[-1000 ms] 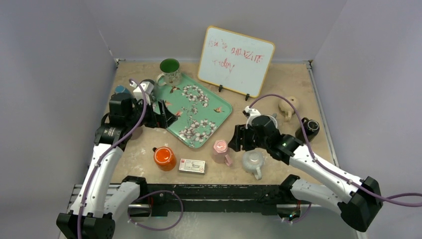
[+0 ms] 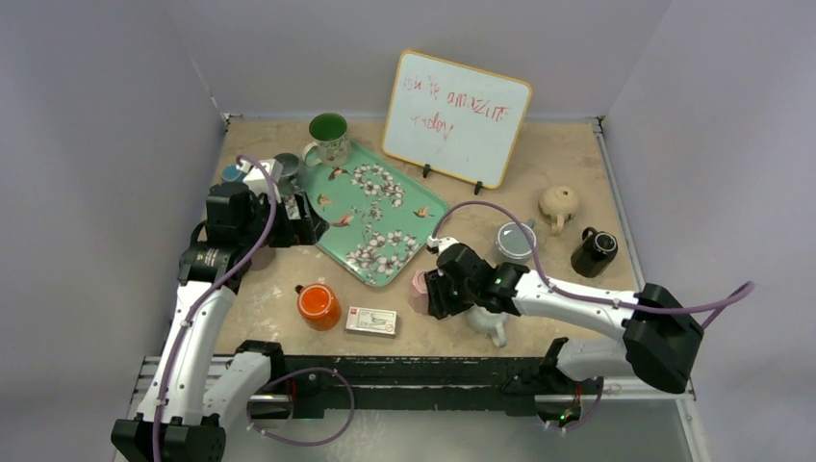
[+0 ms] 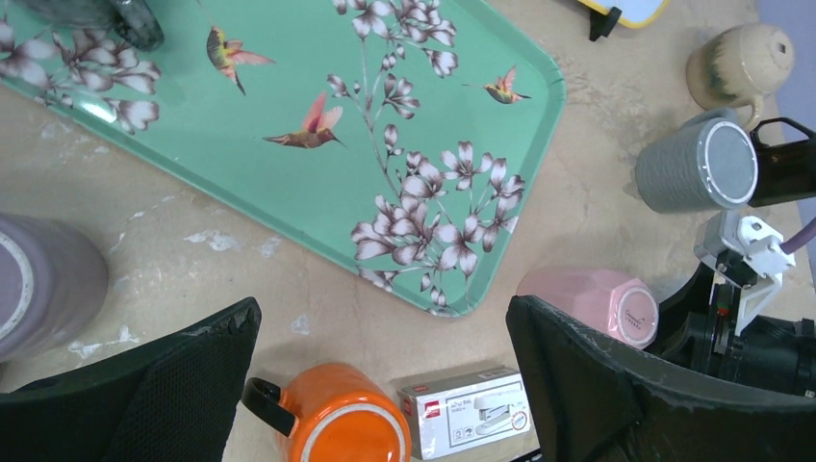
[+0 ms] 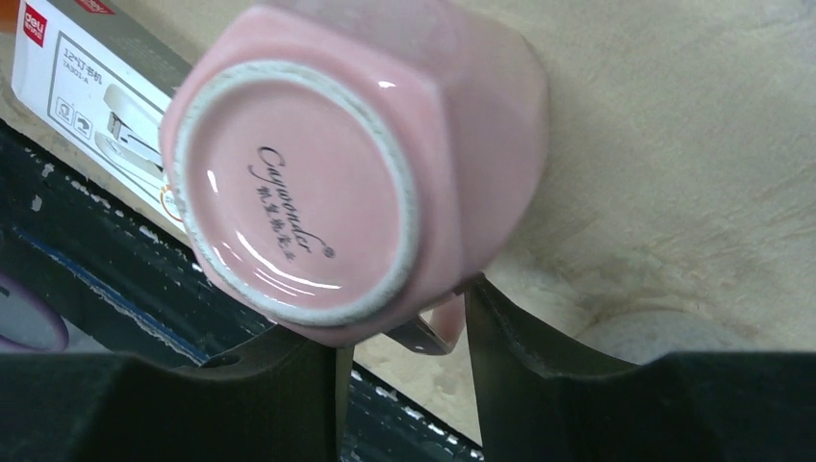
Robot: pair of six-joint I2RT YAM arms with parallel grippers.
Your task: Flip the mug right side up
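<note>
A pink mug (image 2: 419, 287) (image 3: 587, 298) (image 4: 346, 173) is upside down, its base ring facing up, beside the small white box (image 2: 370, 321). My right gripper (image 2: 438, 300) is down at the mug's near side, fingers around the handle region; whether they grip the handle is unclear. My left gripper (image 2: 306, 219) hangs open at the tray's left, nothing between its fingers.
A green floral tray (image 2: 404, 212) fills the middle back, before a whiteboard (image 2: 457, 115). An orange mug (image 2: 318, 306) is at front left, a white mug (image 2: 491, 325) right of the pink one. More mugs stand at both sides.
My right gripper has moved left and down onto the pink mug, covering its handle in the top view. The left arm has shifted slightly left.
</note>
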